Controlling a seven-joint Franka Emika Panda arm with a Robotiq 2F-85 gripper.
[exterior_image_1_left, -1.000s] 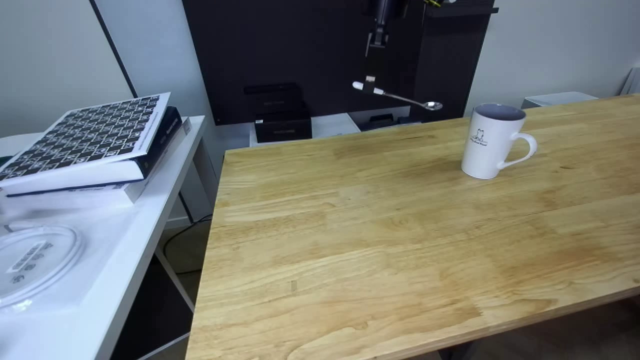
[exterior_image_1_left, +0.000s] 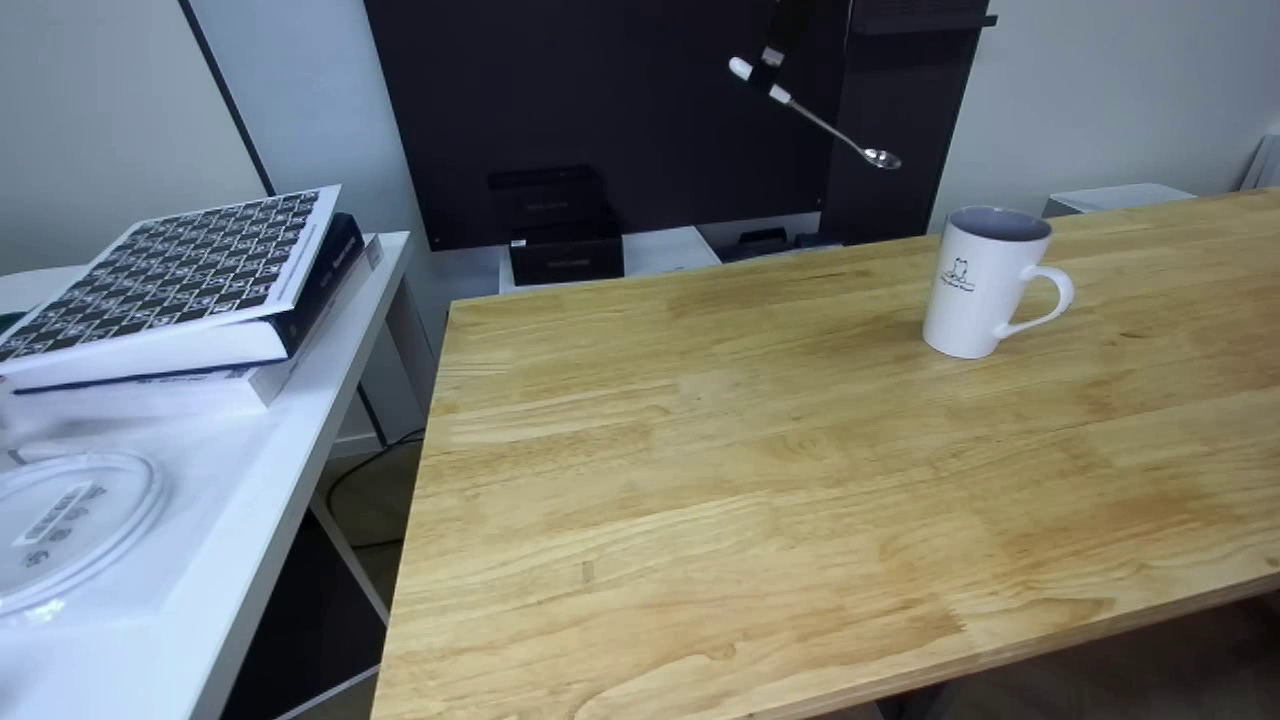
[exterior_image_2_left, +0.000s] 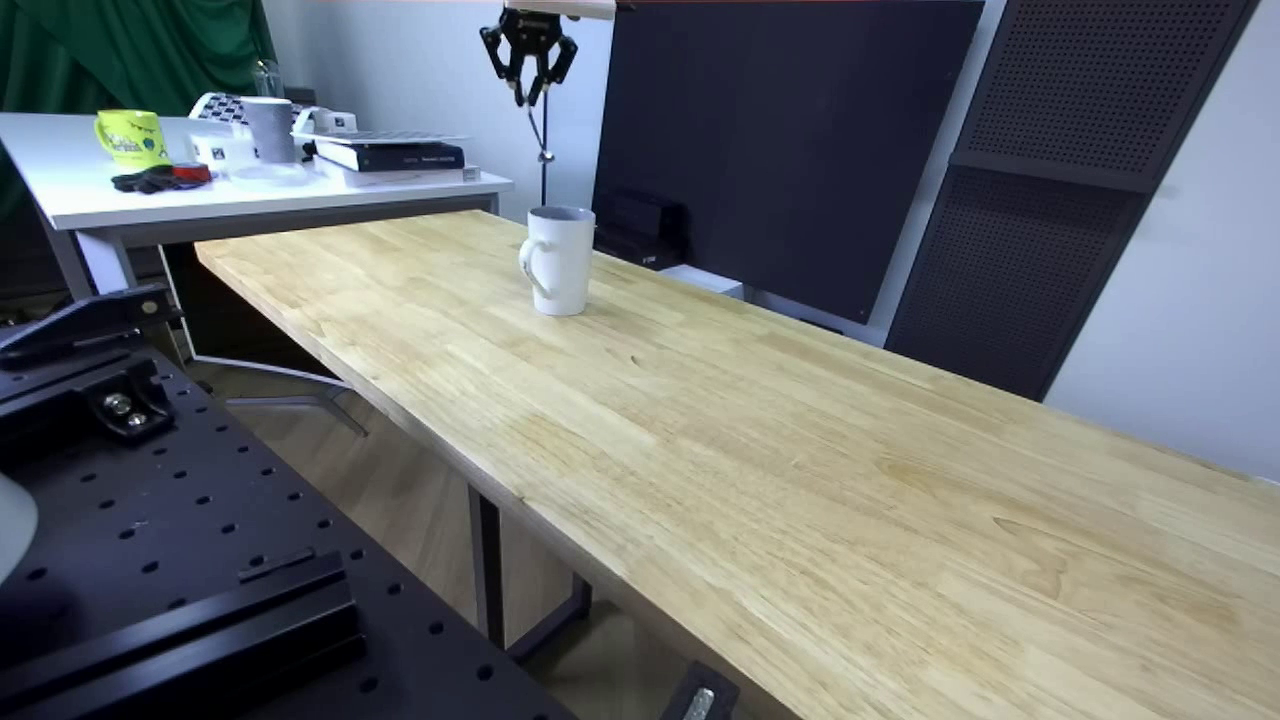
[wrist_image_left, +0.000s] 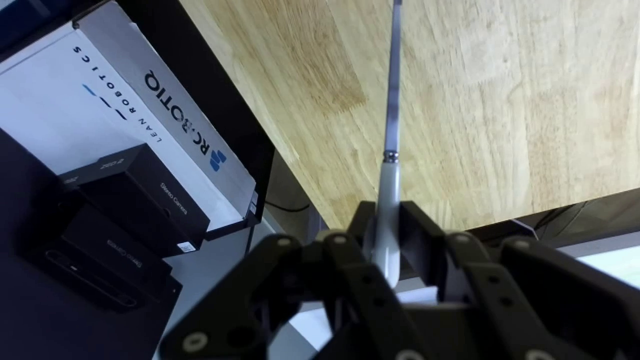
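Observation:
High above the table's back edge, my gripper is shut on the white handle of a long spoon (wrist_image_left: 390, 180). In exterior view 1 the spoon (exterior_image_1_left: 828, 125) slants down to the right, its metal bowl lowest and pointing toward the mug's side. A tall white mug (exterior_image_1_left: 978, 288) with a grey inside stands upright on the wooden table, handle to the right. The spoon's bowl is above and left of the mug's rim, apart from it. Exterior view 2 shows the gripper (exterior_image_2_left: 530, 94) above and behind the mug (exterior_image_2_left: 559, 262). The wrist view leaves out the spoon's bowl and the mug.
The wooden table (exterior_image_1_left: 720, 480) is bare apart from the mug. A white side table (exterior_image_1_left: 270, 480) at the left carries stacked books (exterior_image_1_left: 180, 282). Behind the table are a dark panel (exterior_image_2_left: 768, 144) and black boxes (wrist_image_left: 141, 198).
Gripper and spoon have risen and shifted slightly right in exterior view 1. The spoon now tilts more steeply, bowl end down. The mug has stayed in place.

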